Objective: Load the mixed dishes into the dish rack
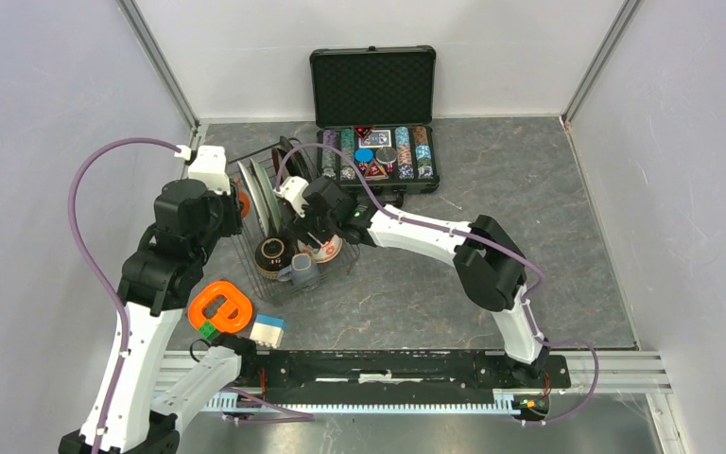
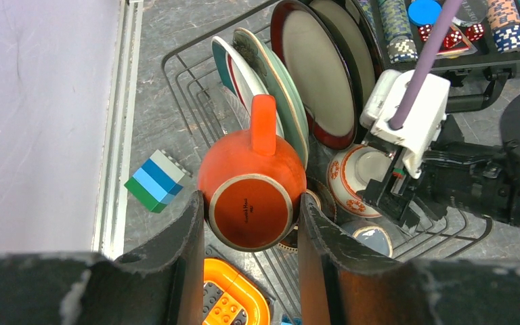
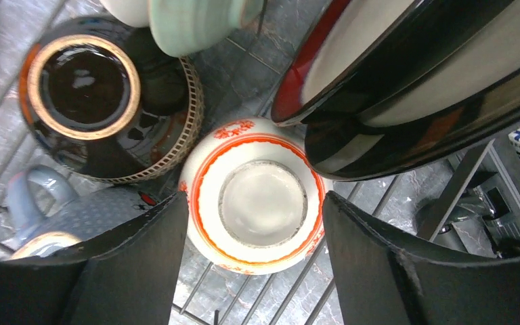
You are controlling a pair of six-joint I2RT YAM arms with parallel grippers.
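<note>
My left gripper is shut on an orange mug (image 2: 247, 172) above the rack's left side. The wire dish rack (image 2: 472, 229) holds upright plates (image 2: 311, 74), a dark bowl (image 3: 81, 88), a white-and-orange bowl (image 3: 254, 203) and a blue-grey mug (image 3: 95, 217). My right gripper hangs over the white-and-orange bowl, open, with its fingers either side of that bowl; whether they touch it I cannot tell.
An open case of poker chips (image 1: 372, 85) stands behind the rack. An orange toy piece (image 1: 232, 307) and toy bricks (image 1: 267, 331) lie at the front left. The right half of the floor is clear.
</note>
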